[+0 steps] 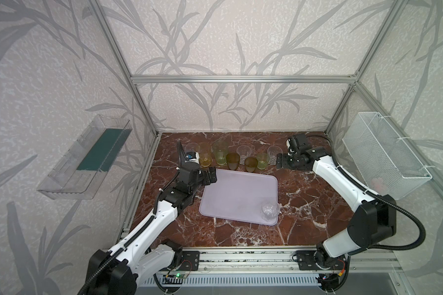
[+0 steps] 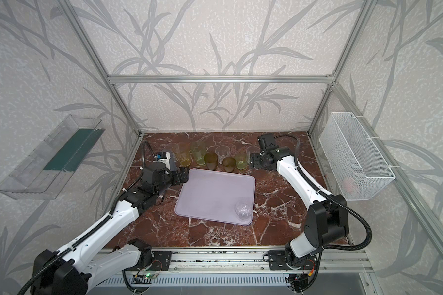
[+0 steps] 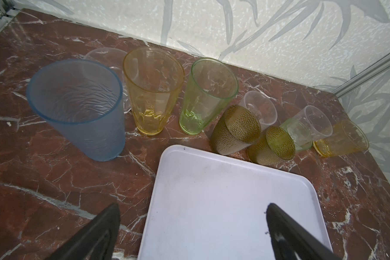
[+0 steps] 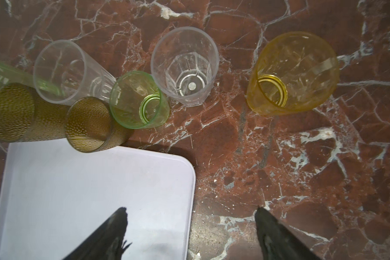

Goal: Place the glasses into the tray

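A pale lilac tray (image 1: pixel 231 191) lies mid-table. One clear glass (image 1: pixel 269 211) is in its front right corner; I cannot tell which way it stands. Along the tray's back edge runs a row of glasses: blue (image 3: pixel 80 117), tall yellow (image 3: pixel 153 88), tall green (image 3: pixel 208 95), two brown textured ones with the bigger brown glass (image 3: pixel 229 136) at left, small green (image 4: pixel 138 104), and clear ones including a clear glass (image 4: pixel 186 65). Farther right is a yellow glass (image 4: pixel 294 73). My left gripper (image 1: pixel 209 176) is open and empty near the tray's back left corner. My right gripper (image 1: pixel 279 161), also empty, has its fingers apart behind the back right corner.
A clear bin (image 1: pixel 83 157) hangs on the left wall, a white mesh basket (image 1: pixel 386 152) on the right wall. Most of the tray and the marble table (image 1: pixel 305 216) to its right are bare. The back-row glasses stand close together.
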